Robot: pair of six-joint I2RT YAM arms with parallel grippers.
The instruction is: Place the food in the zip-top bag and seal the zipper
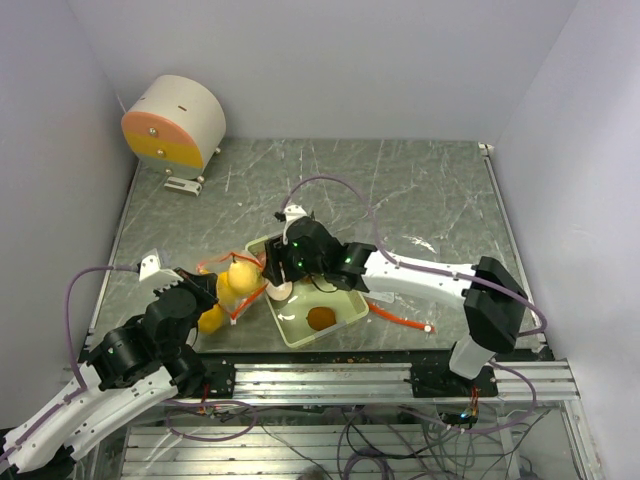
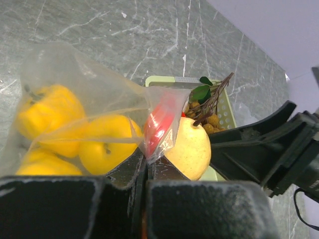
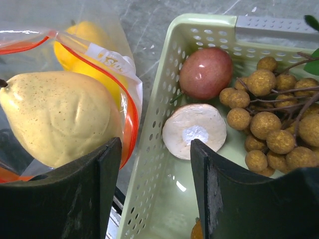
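A clear zip top bag (image 2: 107,77) with a red-orange zipper edge (image 3: 130,117) holds several yellow fruits (image 2: 112,142). My left gripper is shut on the bag's edge. A pale yellow pear (image 3: 60,117) sits at the bag's mouth, inside the zipper edge in the right wrist view. My right gripper stands part open beside the pear, over the basket's near wall, nothing held between its fingers. The green basket (image 3: 149,149) contains a dark red fruit (image 3: 207,73), a round white-faced piece (image 3: 194,132) and a bunch of brown longans (image 3: 266,124).
An orange-brown item (image 1: 321,318) lies at the basket's front. An orange strip (image 1: 402,319) rests on the table to its right. A rounded toy cabinet (image 1: 175,125) stands at the back left. The rear table is otherwise clear.
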